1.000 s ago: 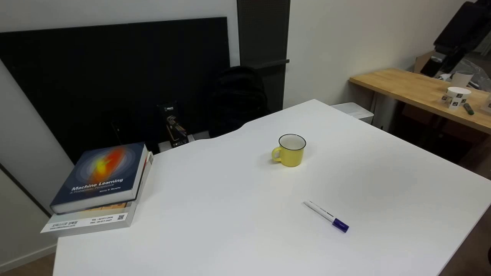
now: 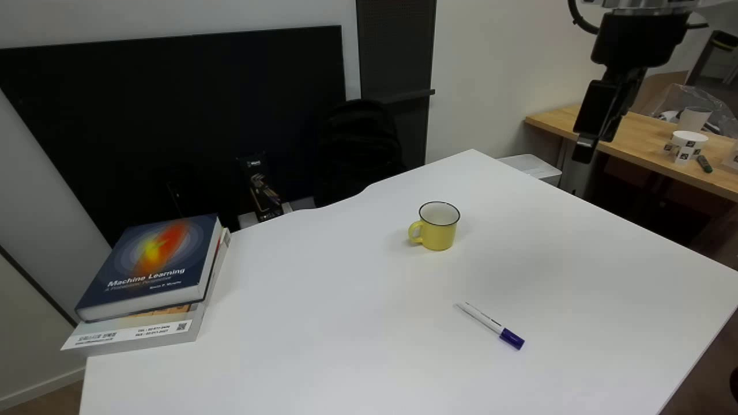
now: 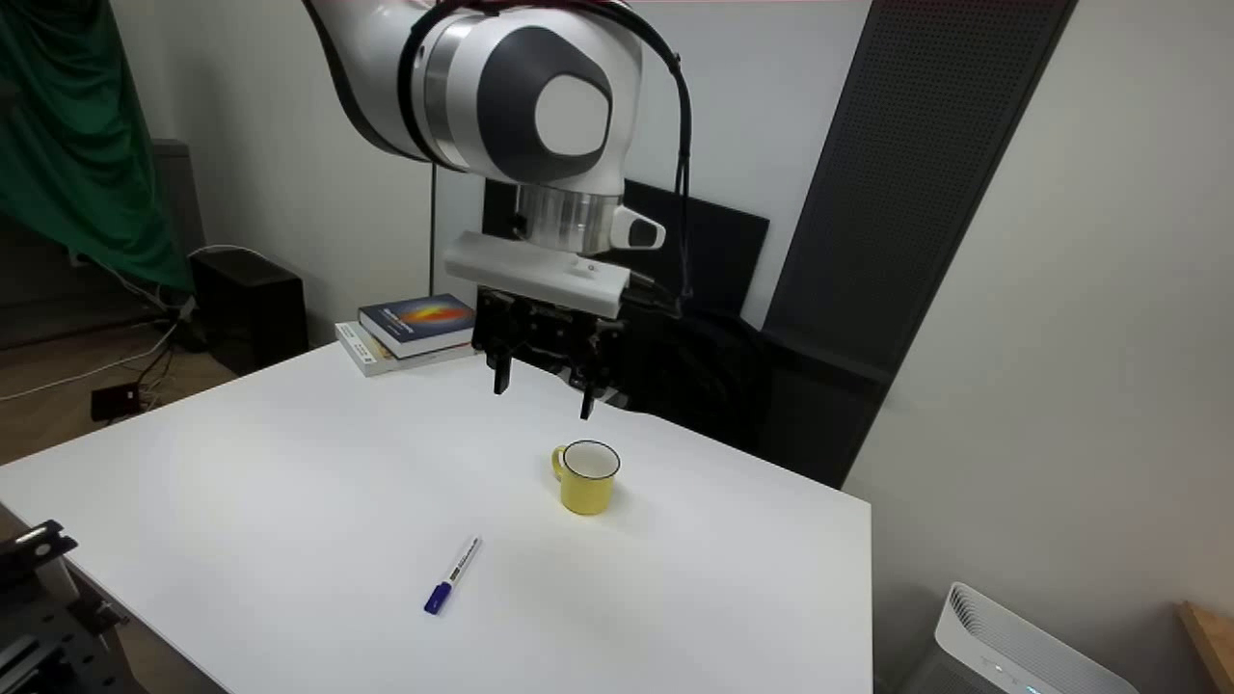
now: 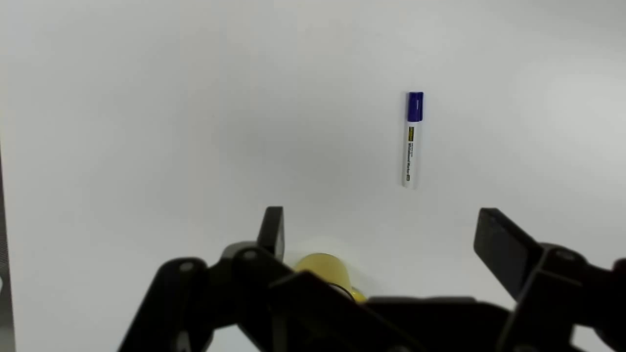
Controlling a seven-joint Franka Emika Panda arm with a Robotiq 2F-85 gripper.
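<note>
A yellow mug (image 2: 437, 228) with a dark rim stands upright on the white table (image 2: 311, 332), its handle toward the books in exterior view 1. Nearer the front lies a white marker (image 2: 489, 325) with a purple-blue cap; in the wrist view the marker (image 4: 412, 141) shows whole, beyond the fingertips. My gripper (image 3: 544, 399) hangs high over the table, open, nothing between its fingers. Part of the mug (image 4: 324, 268) appears below the fingertips in the wrist view, the remainder covered by the gripper's body.
Two stacked books (image 2: 152, 270) occupy the table's left end. Bare tabletop surrounds mug and marker. Behind the far edge are a dark panel (image 2: 173, 124) and a black backpack (image 2: 360, 148); a wooden side table (image 2: 567, 121) stands off to the right.
The gripper has come leftward into exterior view 1 from the upper right, and now points more steeply down. Mug, marker and books are where they were.
</note>
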